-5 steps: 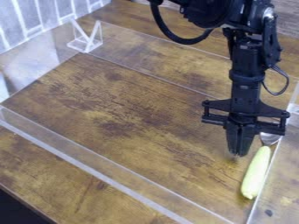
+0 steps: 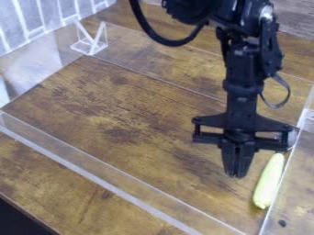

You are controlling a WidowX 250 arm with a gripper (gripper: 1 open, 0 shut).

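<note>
My black gripper [image 2: 237, 160] hangs low over the right part of the wooden tray floor, shut, with nothing showing between its fingers. Just to the right of it a long pale yellow-green vegetable-like object [image 2: 267, 184] lies lengthwise along the clear right wall of the tray.
The clear-walled tray's wooden floor [image 2: 110, 110] is empty across the middle and left. A small clear angular piece [image 2: 90, 41] is at the back left corner, with a white brick-patterned wall behind it.
My gripper has shifted left over the last second, away from the right wall. The pale object has not visibly moved.
</note>
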